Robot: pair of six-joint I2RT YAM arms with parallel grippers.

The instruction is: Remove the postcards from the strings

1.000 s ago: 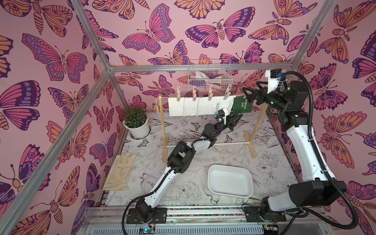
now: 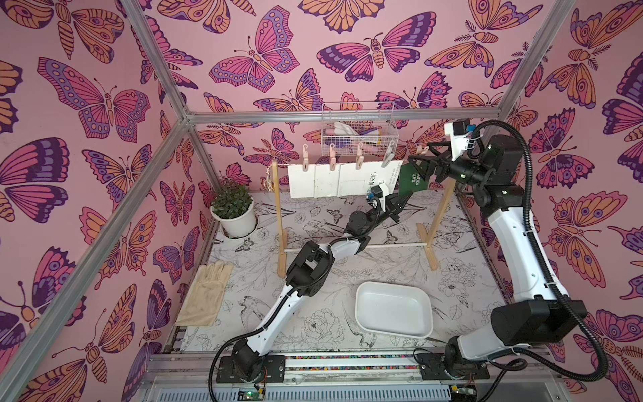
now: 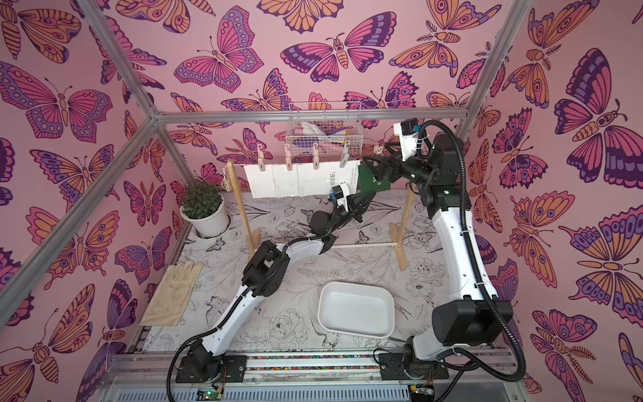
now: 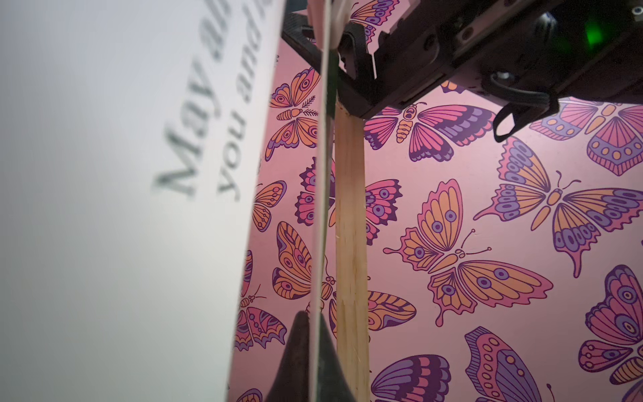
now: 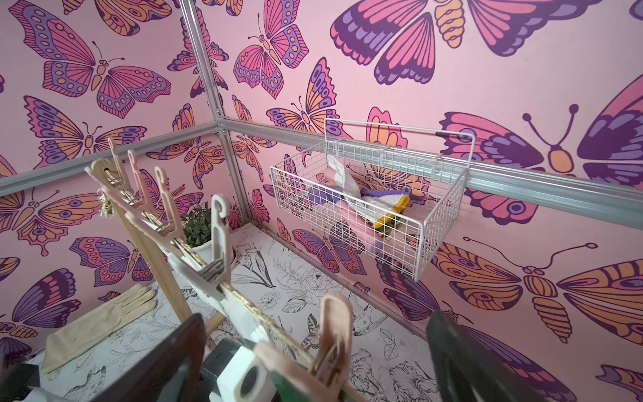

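A green postcard (image 2: 411, 179) hangs at the right end of the string, beside several white postcards (image 2: 301, 182) in a row. My left gripper is shut on the lower part of the green card, which shows edge-on between its fingers in the left wrist view. A pale clothespin (image 5: 335, 335) holds that card's top at the string (image 5: 264, 318). My right gripper stands open around this clothespin, one finger blurred on either side, with a gap to each. More clothespins (image 2: 332, 158) grip the white cards.
A wooden stand (image 2: 278, 221) carries the string. A white tray (image 2: 394, 309) lies empty at the front. Behind the string is a wire basket (image 5: 375, 214) on the wall rail. A potted plant (image 2: 233, 207) and gloves (image 2: 206, 293) sit at left.
My right gripper has moved slightly left and down, to the clothespin over the green card. The left gripper has come together on the green card, whose lower edge has shifted a little.
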